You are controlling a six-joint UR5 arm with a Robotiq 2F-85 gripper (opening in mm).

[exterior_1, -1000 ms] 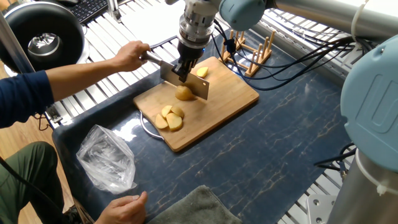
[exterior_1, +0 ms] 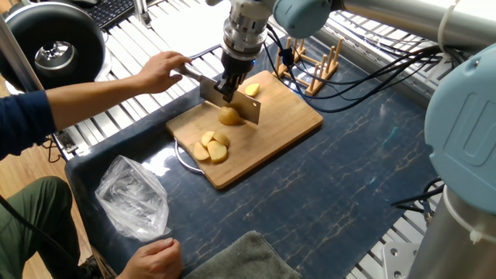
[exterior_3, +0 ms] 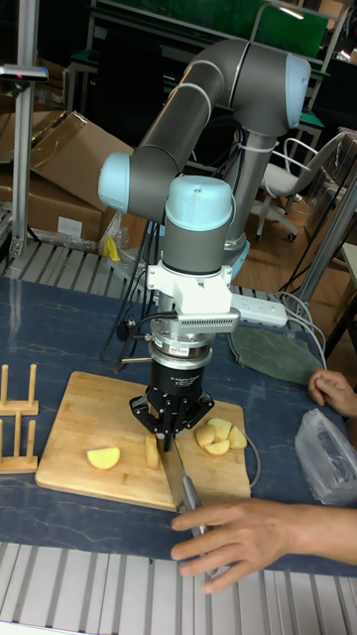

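Observation:
A cleaver stands on edge over the wooden cutting board, its blade beside a piece of potato. My gripper points down at the blade's upper part near the handle, its fingers closed together on the cleaver as far as shows. In the other exterior view, the gripper sits above the blade, and a person's hand is at the handle with fingers spread. Several cut potato pieces lie at one end of the board; a single slice lies beyond the blade.
A wooden peg rack and black cables stand behind the board. A clear plastic bag lies near the person, whose other hand rests by a grey cloth. The dark table right of the board is clear.
The person's fingers at the cleaver handle have loosened and shifted slightly, and the other hand has moved a little. My gripper, the cleaver and the potato pieces stay in place.

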